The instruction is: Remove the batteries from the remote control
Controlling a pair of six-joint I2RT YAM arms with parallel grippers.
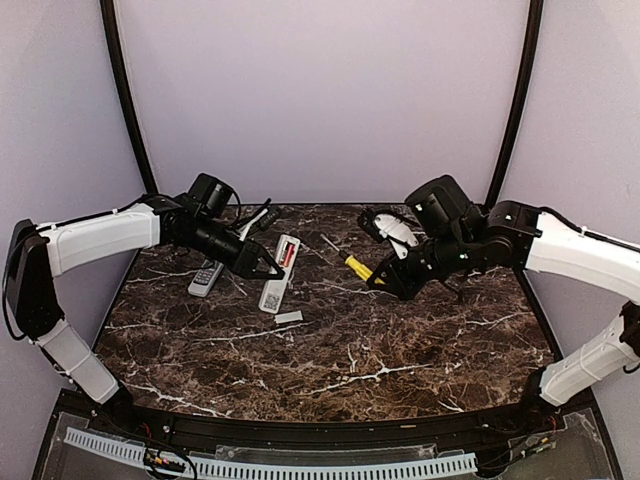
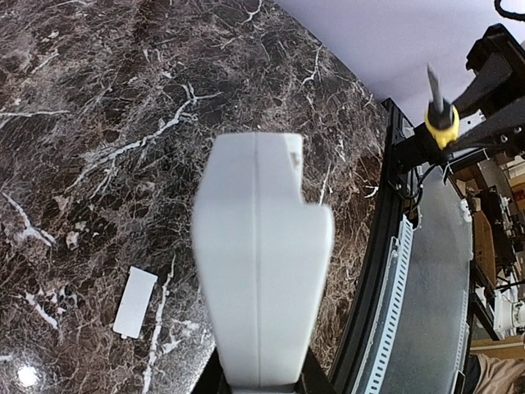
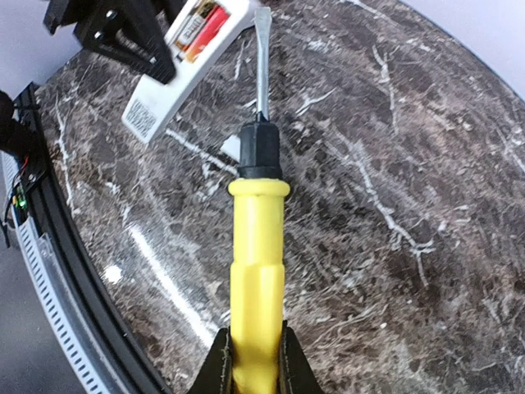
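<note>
A white remote control [image 1: 272, 294] hangs above the table, with my left gripper [image 1: 277, 274] shut on it. Its open battery bay faces away from the left arm, and batteries [image 3: 207, 34], one of them red, show inside. From the left wrist only the edge of the remote [image 2: 258, 246] is visible. My right gripper is shut on the yellow handle of a screwdriver [image 3: 257, 263]. The screwdriver [image 1: 357, 268] points up and left toward the remote, with a gap between its tip and the batteries in the top view.
A small white cover [image 1: 288, 317] lies flat on the marble table, just below the remote. Another white remote or phone [image 1: 205, 279] with keys lies at the left, near the left arm. The front middle of the table [image 1: 330, 375] is clear.
</note>
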